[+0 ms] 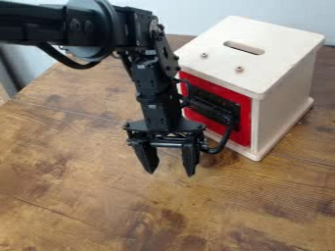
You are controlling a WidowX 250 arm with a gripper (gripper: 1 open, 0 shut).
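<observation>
My black gripper (169,162) hangs downward over the wooden table, its two fingers apart with nothing visible between them. Behind it and to the right stands a pale wooden box (268,64) with a slot in its top and a red front panel (240,137). The arm hides only the left edge of that panel, and most of the dark part on it is in view.
The brown wooden table (92,206) is clear at the front and left. Its back edge meets a white wall at the upper left.
</observation>
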